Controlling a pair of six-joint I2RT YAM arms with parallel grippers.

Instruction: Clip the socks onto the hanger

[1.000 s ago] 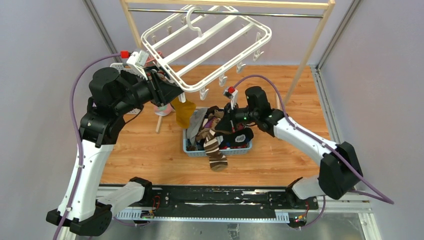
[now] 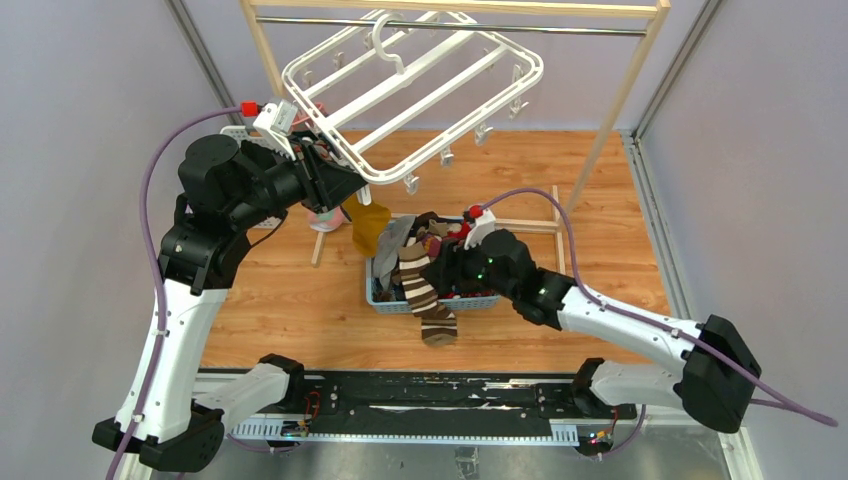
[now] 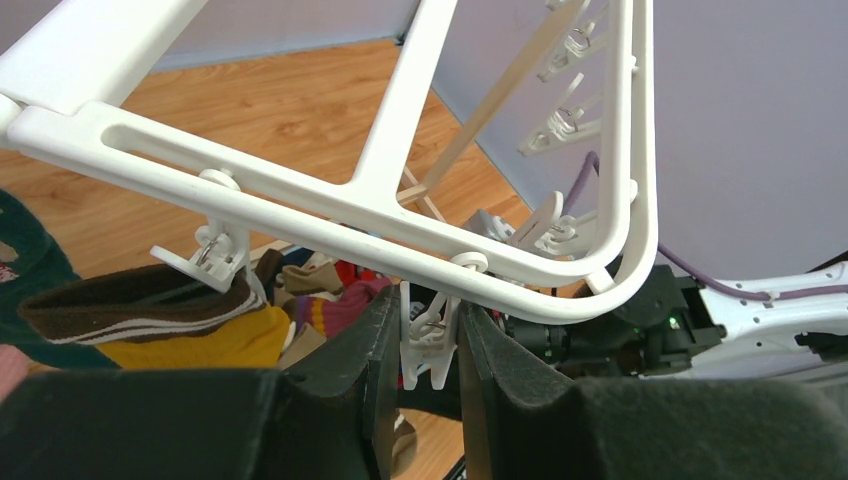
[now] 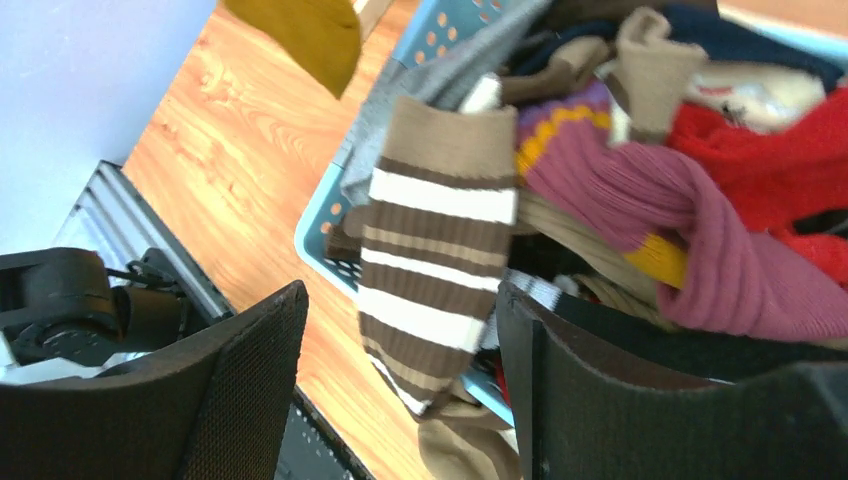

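Note:
The white clip hanger (image 2: 430, 90) hangs from the metal rod, with clips dangling along its edge. At its near left side my left gripper is shut on a white clip (image 3: 430, 335), and no sock shows in that clip. A brown and mustard sock (image 3: 200, 320) hangs from the neighbouring clip (image 3: 215, 250). Over the basket my right gripper stands open. A brown-and-white striped sock (image 4: 435, 250) lies between and beyond its fingers, draped over the basket's edge; contact with the fingers cannot be made out.
The blue basket (image 2: 400, 307) holds several mixed socks, including a purple one (image 4: 640, 200) and a grey one (image 2: 393, 245). A wooden post (image 2: 612, 110) of the rack stands to the right. Bare wooden floor (image 2: 560, 330) lies around the basket.
My right gripper has moved over the basket and opened above the striped sock, whose upper part now lies spread wider and flatter. The left arm and hanger look unmoved.

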